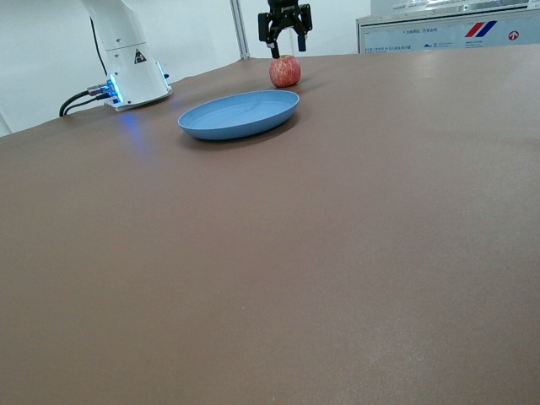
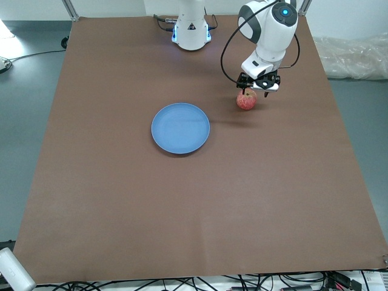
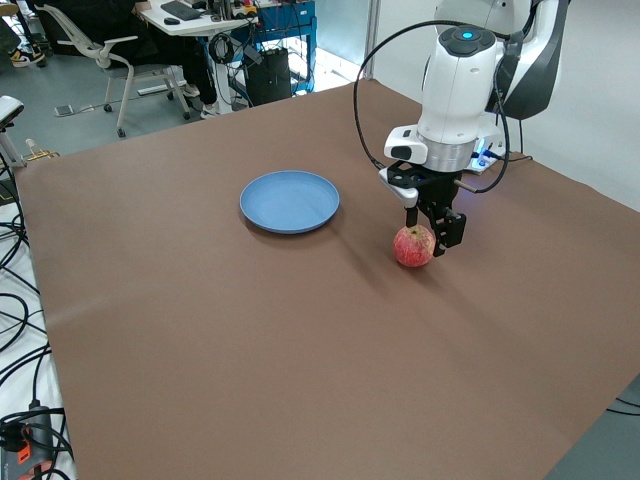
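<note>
A red apple (image 2: 246, 100) stands on the brown table (image 2: 200, 218), behind and right of a blue plate (image 2: 180, 128) in the left view. My black gripper (image 2: 254, 92) is just over the apple, its fingers open and straddling it from above. In the top view the fingertips (image 1: 275, 52) hang at the top of the apple (image 1: 285, 72). In the right view the gripper (image 3: 425, 235) reaches down around the apple's upper part; whether the fingers touch it cannot be told.
The robot's white base (image 2: 191, 30) with cables stands at the table's back. Most of the table's front is clear. Cables and devices lie beyond the table's edge, and a chair (image 3: 100, 45) is outside it.
</note>
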